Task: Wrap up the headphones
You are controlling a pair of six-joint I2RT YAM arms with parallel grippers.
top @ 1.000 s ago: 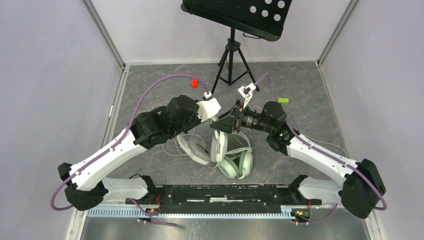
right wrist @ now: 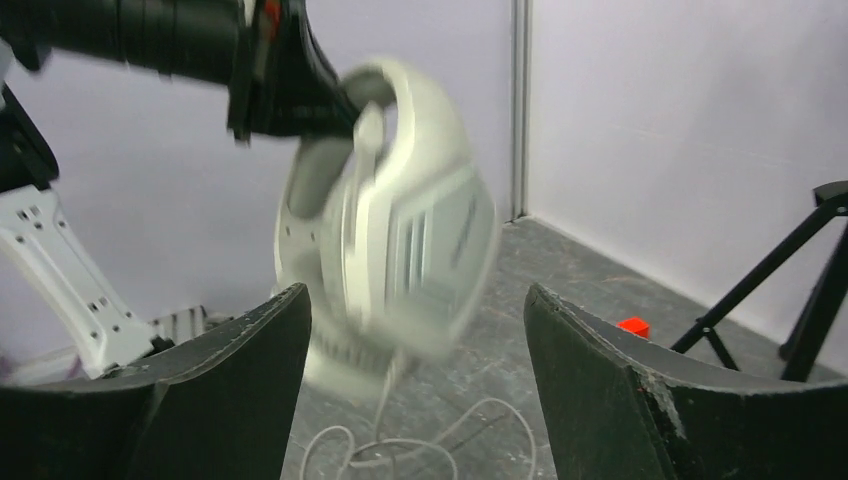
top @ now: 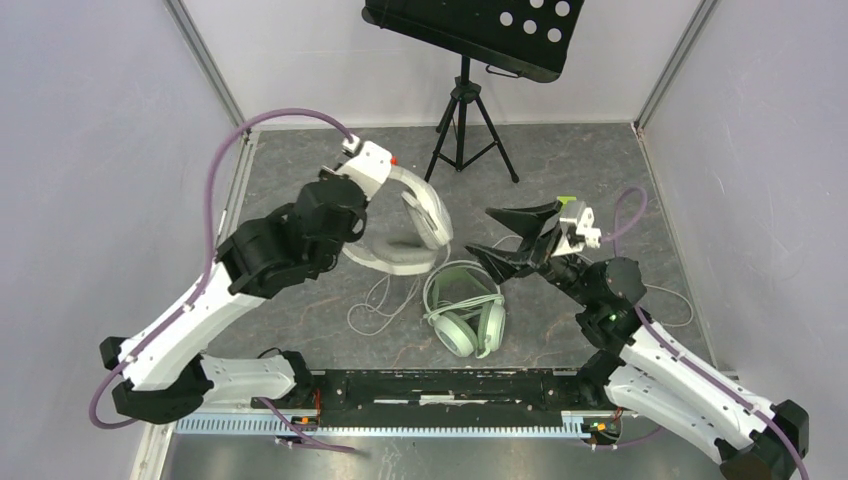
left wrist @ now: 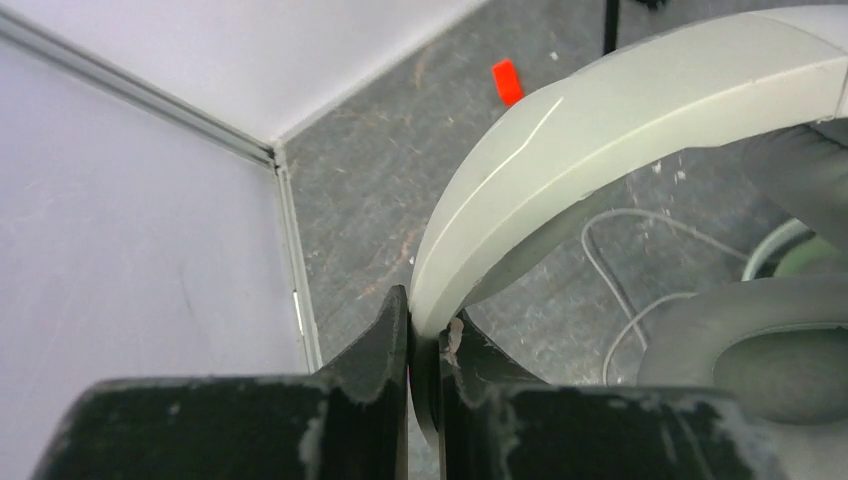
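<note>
My left gripper is shut on the band of white headphones [left wrist: 630, 90], which hang raised over the floor; in the top view they sit left of centre, a white cable dangling from them. In the right wrist view they show blurred between and beyond my open right gripper, which stands empty to their right in the top view. Green headphones [top: 455, 335] with cable wound around them lie on the floor at the front centre.
A black music stand [top: 462, 100] stands at the back. A red block [left wrist: 507, 82] and a green block [top: 566, 199] lie on the grey floor [top: 290, 180]. Walls enclose both sides; loose cable lies at right.
My left gripper has lifted the white headphones up and toward the back left. My right gripper has moved away from them to the right and now stands apart.
</note>
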